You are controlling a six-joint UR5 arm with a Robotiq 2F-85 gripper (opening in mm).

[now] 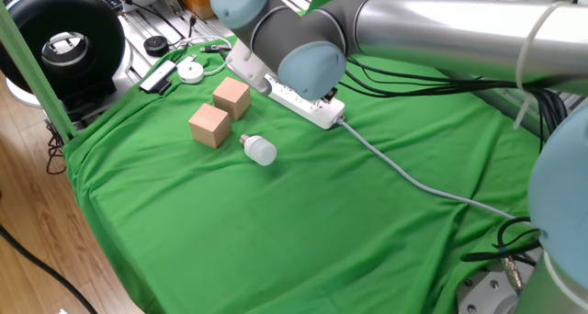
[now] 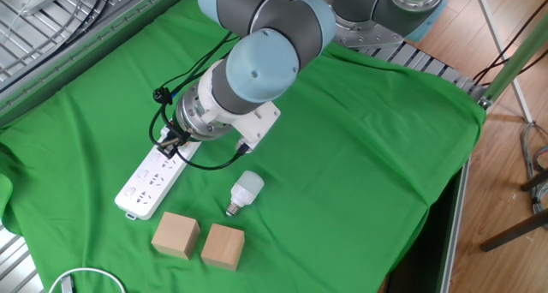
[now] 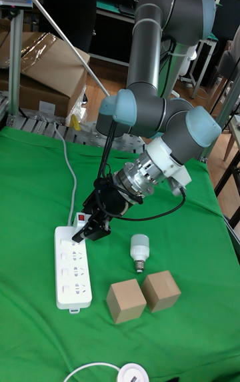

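Observation:
A white power strip (image 3: 73,277) lies on the green cloth, with a red switch (image 3: 81,217) at its cord end. My black gripper (image 3: 87,229) points down at that end in exterior view 3, its tips at or just over the strip. Contact cannot be made out, and neither can the gap between the fingers. In exterior view 2 the wrist hides most of the gripper, above the strip (image 2: 152,183). A white bulb (image 2: 247,188) with a metal screw base lies on its side, apart from the gripper. Two wooden cubes (image 2: 176,235) (image 2: 223,247) sit near the bulb.
The strip's grey cord (image 1: 413,178) runs across the cloth toward the arm's base. A round white charger (image 1: 190,71) with a cable lies beyond the cubes. Much of the green cloth (image 1: 303,231) is clear.

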